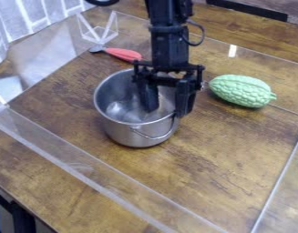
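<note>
A steel pot [137, 127] with a wire handle stands on the wooden surface, left of centre. My black gripper [165, 98] comes down from the top over the pot, its two fingers at the pot's mouth and partly inside it. Whether they hold anything, or how far apart they are set, is hard to tell against the dark arm.
A pale green bitter melon [242, 90] lies right of the pot. A red-handled tool [122, 54] lies behind it at the upper left. Clear plastic walls edge the wooden surface [200, 187], whose front part is bare.
</note>
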